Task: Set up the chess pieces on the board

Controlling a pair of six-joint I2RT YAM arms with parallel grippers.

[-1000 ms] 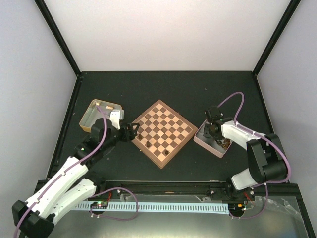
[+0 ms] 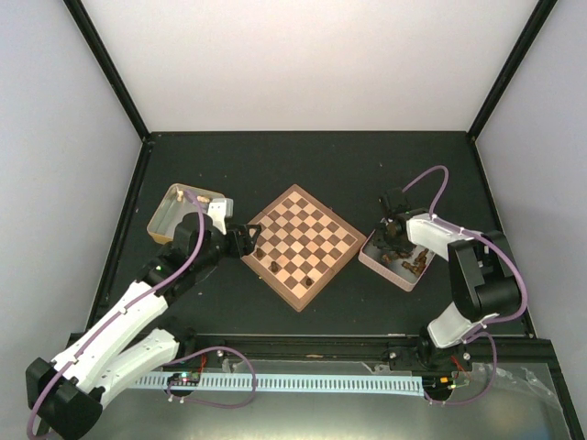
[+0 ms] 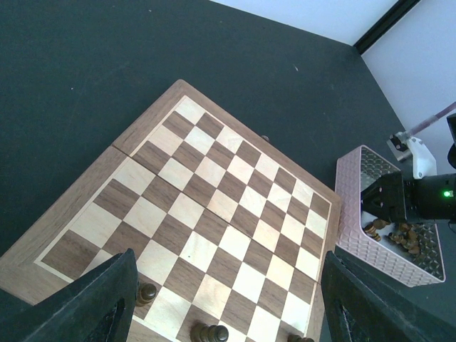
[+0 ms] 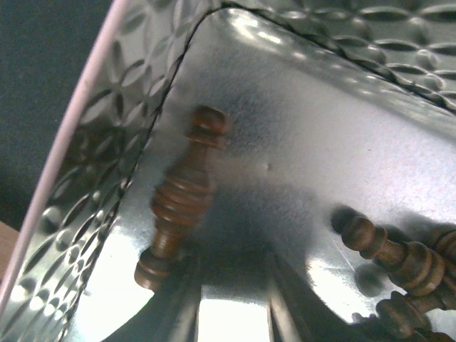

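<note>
The wooden chessboard (image 2: 295, 220) holds a few dark pieces, among them dark pieces (image 3: 146, 292) near its lower edge. My left gripper (image 2: 248, 238) hangs open over the board's left corner, nothing between its fingers. My right gripper (image 2: 393, 240) is down in the pink-rimmed bin right of the board; its blurred fingertips show at the bottom of the right wrist view, just beside a lying brown piece (image 4: 182, 199), with no piece visible between them. Several other brown pieces (image 4: 413, 271) lie to the right in that bin.
A second bin (image 2: 160, 220) with light pieces stands left of the board, partly behind my left arm. The dark table (image 2: 303, 158) is clear behind the board.
My right arm has shifted slightly over and within the bin, its upper links drawing a little leftward. My left arm has moved only slightly; the board looks unchanged.
</note>
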